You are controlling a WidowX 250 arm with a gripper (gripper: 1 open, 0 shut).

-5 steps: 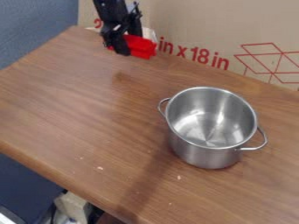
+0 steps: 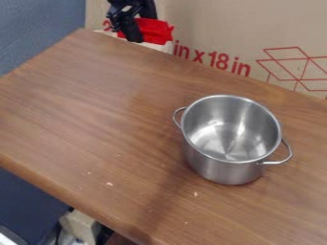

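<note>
My black gripper (image 2: 128, 27) is at the top edge of the view, over the back left of the wooden table, shut on a red object (image 2: 153, 33) that hangs at its side. The gripper is partly cut off by the frame, and its fingertips are hard to make out. A steel pot (image 2: 230, 134) with two loop handles stands upright on the right half of the table, well apart from the gripper.
A cardboard panel (image 2: 274, 38) with red print stands behind the table's back edge. The left and middle of the wooden table (image 2: 90, 115) are clear. A blue surface (image 2: 32, 33) lies beyond the left edge.
My gripper has moved up with the red object, toward the back edge. The pot has not moved.
</note>
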